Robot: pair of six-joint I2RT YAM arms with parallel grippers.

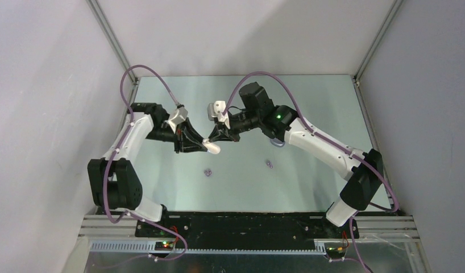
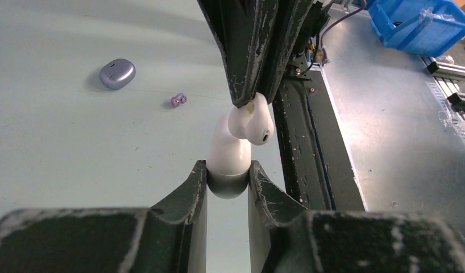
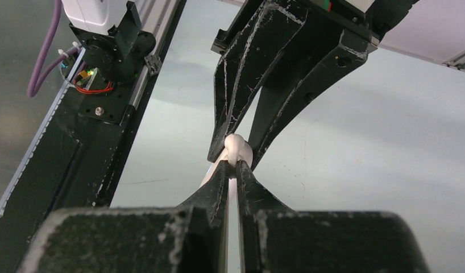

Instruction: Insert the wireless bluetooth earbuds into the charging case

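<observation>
My left gripper is shut on a white case [image 2: 229, 149], held above the table with its long side turned to the left wrist camera. A white earbud [image 2: 257, 126] sits between the fingertips of my right gripper, right against the case's upper end. Seen from the right wrist, the earbud [image 3: 234, 147] overlaps the case [image 3: 218, 166], so whether it is seated in a slot cannot be told. From above, both grippers meet at the case [image 1: 212, 148], left of the table's centre.
On the table lie a purple-grey case [image 2: 117, 74] and small purple earbuds [image 2: 178, 100]. From above, more small purple pieces [image 1: 207, 172] show below the grippers. Most of the table [image 1: 236, 190] is bare.
</observation>
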